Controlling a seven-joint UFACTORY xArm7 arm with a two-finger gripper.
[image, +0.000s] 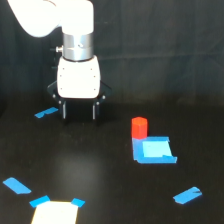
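Note:
The white robot arm hangs from the top left of the camera view, its gripper (79, 108) pointing down over the black table with its two fingers apart and nothing visible between them. To its right, a small red block (139, 127) rests at the back-left edge of a blue-taped square (167, 160) that has a pale light-blue centre.
A cream square (54, 213) with blue tape at its corners lies at the front left, cut off by the frame. Short strips of blue tape (186, 195) mark the table at several spots. The middle of the table is clear.

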